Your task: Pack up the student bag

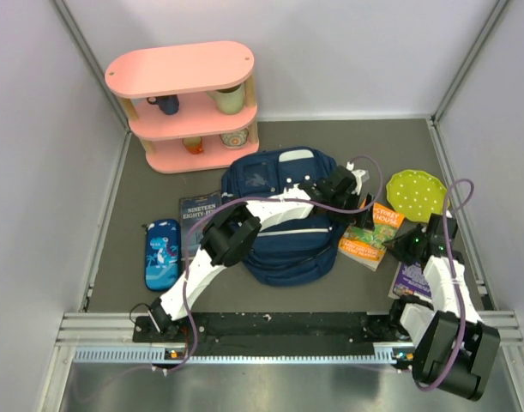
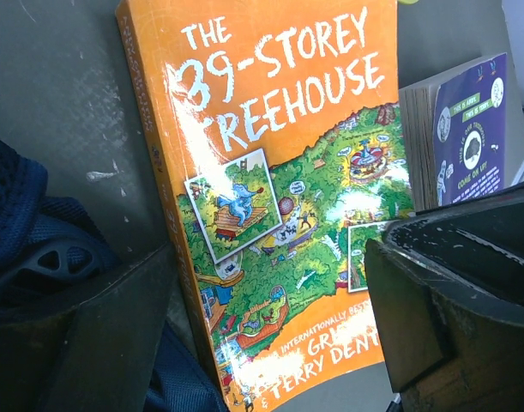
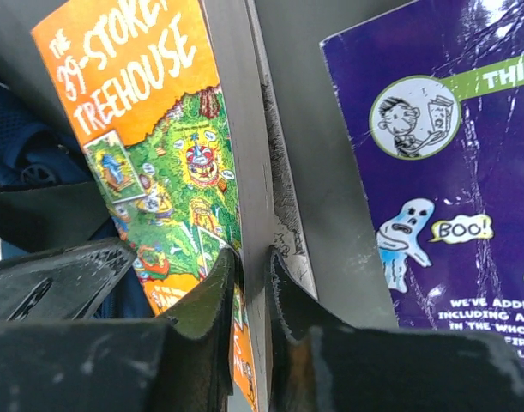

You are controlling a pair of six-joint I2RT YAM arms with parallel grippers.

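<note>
The orange Treehouse book (image 1: pixel 383 225) is tilted, its right edge raised off the floor, just right of the blue bag (image 1: pixel 287 273). In the right wrist view my right gripper is shut on the page edge of that book. My left gripper stands open above the book's cover, its fingers apart with nothing gripped between them. On the floor to the right lies a purple book (image 3: pixel 450 154), partly under the right arm in the top view. The dark Nineteen Eighty-Four book (image 1: pixel 193 210) and a blue pencil case (image 1: pixel 163 255) lie left of the bag.
A green dotted plate (image 1: pixel 416 196) lies just behind the orange book. At the back left stands a pink shelf (image 1: pixel 193 106) with cups and pots. The left arm crosses over the bag. Bare floor shows in front of the orange book.
</note>
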